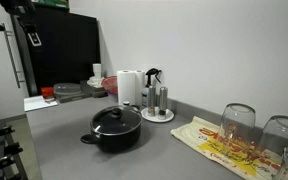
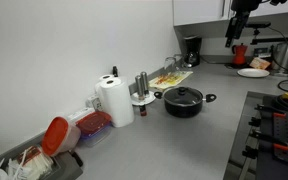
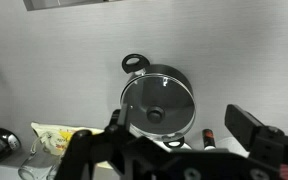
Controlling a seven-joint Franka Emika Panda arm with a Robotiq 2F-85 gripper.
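A black pot (image 1: 117,138) with a glass lid (image 1: 116,121) on it stands on the grey counter. In exterior view 2 the same pot (image 2: 185,108) is right of centre, its side handles showing. From above in the wrist view, the lid (image 3: 158,90) has a dark round knob (image 3: 155,116) in its middle. My gripper is open, its fingers spread wide with nothing held. It hangs high above the counter, clear of the pot. Exterior view 1 shows only part of the arm at the upper left.
A paper towel roll (image 2: 116,102) and a plate with mills (image 1: 158,114) stand behind the pot. Glass jars (image 1: 237,122) rest on a patterned cloth (image 1: 206,138). Containers (image 2: 62,135) crowd the far left in exterior view 2. The counter's front is bare.
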